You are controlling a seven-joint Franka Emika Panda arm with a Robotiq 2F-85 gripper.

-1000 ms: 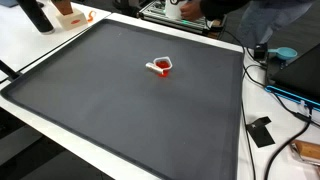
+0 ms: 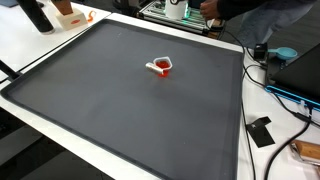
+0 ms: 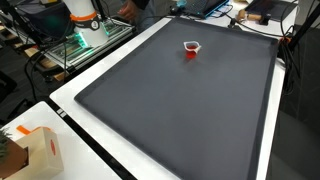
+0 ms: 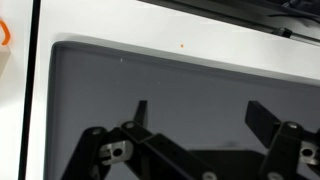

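Observation:
A small white angular ring or dish with something red at it sits on the dark grey mat, towards its far side in exterior view 1. Beside it lies a short white stick-like piece. In exterior view 2 the same white piece shows near the mat's far edge, red inside it. My gripper stands open above the mat in the wrist view, its dark fingers wide apart and only bare mat between them. Neither small object appears in the wrist view, and the gripper cannot be made out in the exterior views.
The grey mat is otherwise bare. A box with a brown top stands off its far left corner. Cables and a dark device crowd the right side, with a flat black piece on the white table.
At the top of exterior view 1, the white arm part and the dark figure beside it have shifted slightly. The pieces on the mat have stayed put.

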